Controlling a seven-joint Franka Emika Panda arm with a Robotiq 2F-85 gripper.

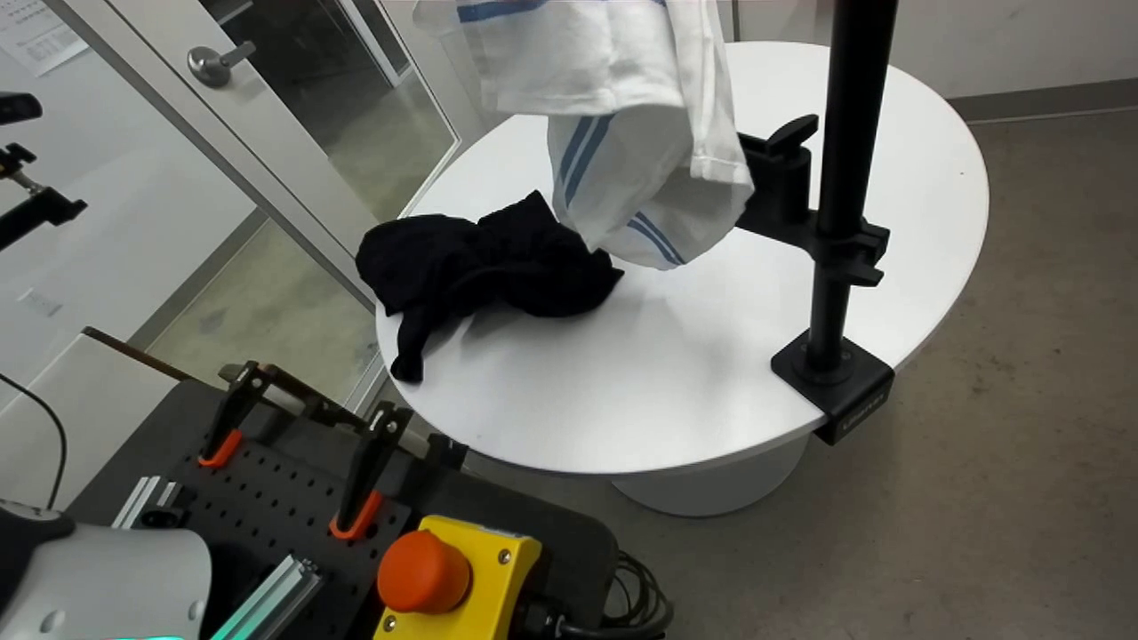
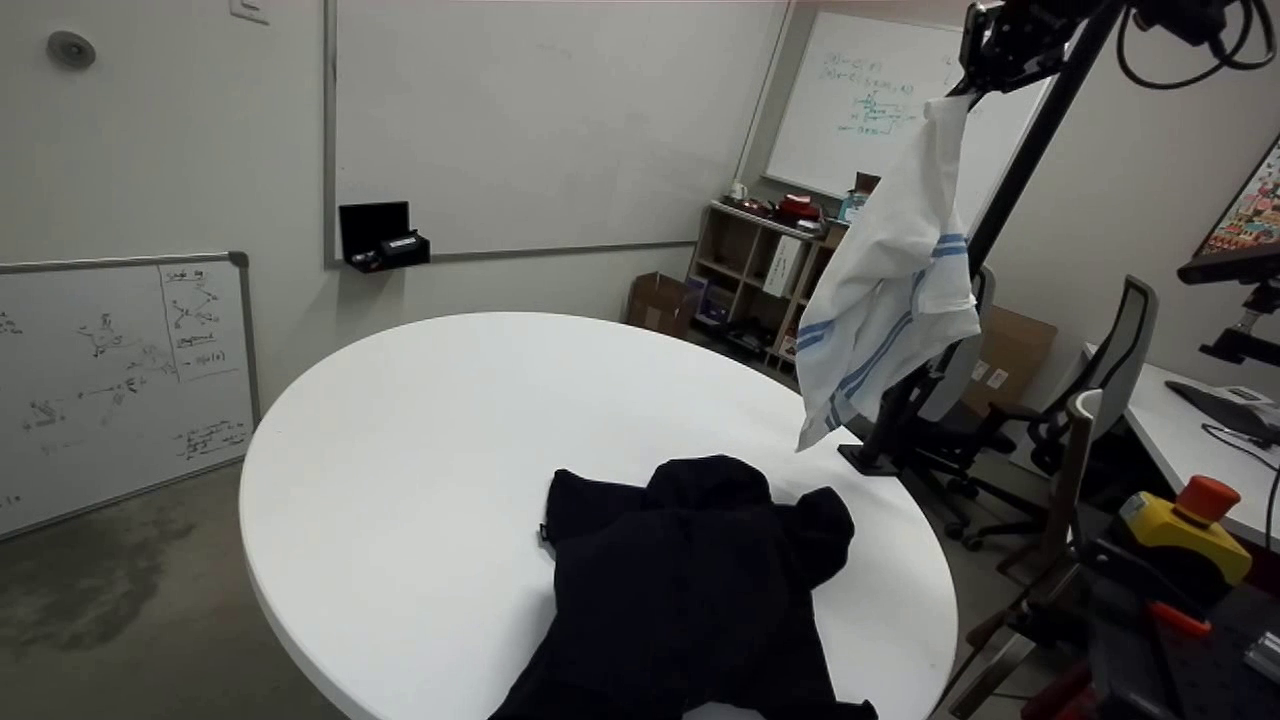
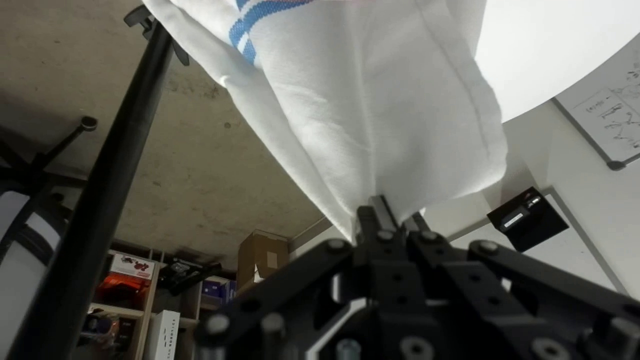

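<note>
A white towel with blue stripes (image 2: 894, 282) hangs in the air from my gripper (image 2: 967, 91), high above the right part of the round table in exterior view 2. Up close in the wrist view, my gripper is shut with a gathered part of the towel (image 3: 372, 114) pinched at its fingertips. Exterior view 1 shows the lower folds of the towel (image 1: 629, 139) over the table, with the gripper out of frame above. A black cloth garment (image 1: 480, 261) lies crumpled on the white table (image 1: 640, 373), apart from the towel's lower end.
A black post (image 1: 848, 160) clamped to the table's edge rises close beside the towel. A yellow box with a red button (image 1: 459, 576) sits on the dark bench at the front. Much of the white tabletop (image 2: 444, 456) is bare.
</note>
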